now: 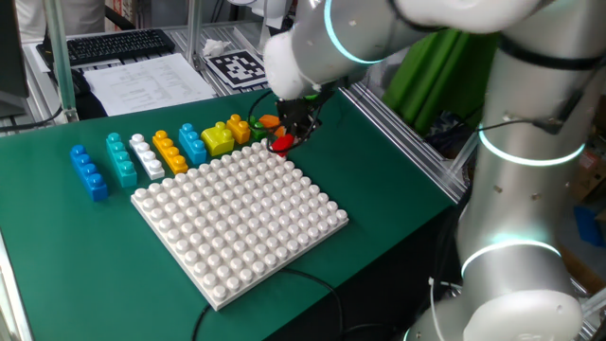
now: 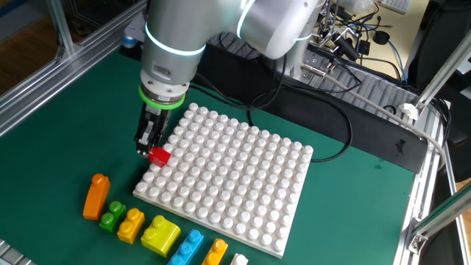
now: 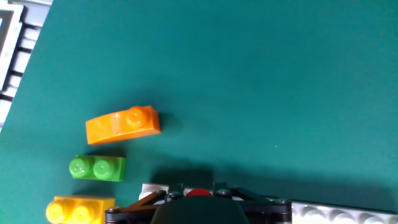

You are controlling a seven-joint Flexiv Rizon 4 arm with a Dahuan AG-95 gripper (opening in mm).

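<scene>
A small red brick point(image 2: 159, 157) is at the tip of my gripper point(image 2: 149, 149), over the corner of the white studded baseplate point(image 2: 287, 221). The fingers look shut on it. In exterior view 1 the same red brick point(image 1: 283, 143) shows below the dark gripper point(image 1: 295, 133), at the plate's far corner. Only a sliver of the red brick point(image 3: 199, 192) appears in the wrist view, between the gripper's fingers point(image 3: 239, 194). Whether its underside touches the studs cannot be told.
An orange sloped brick point(image 3: 124, 124), a green brick point(image 3: 99, 167) and a yellow-orange brick point(image 3: 81, 210) lie off the plate. A lime brick point(image 2: 160, 235) and several others continue that row. The plate's studs are otherwise bare. Black cables point(image 2: 346, 132) lie behind the plate.
</scene>
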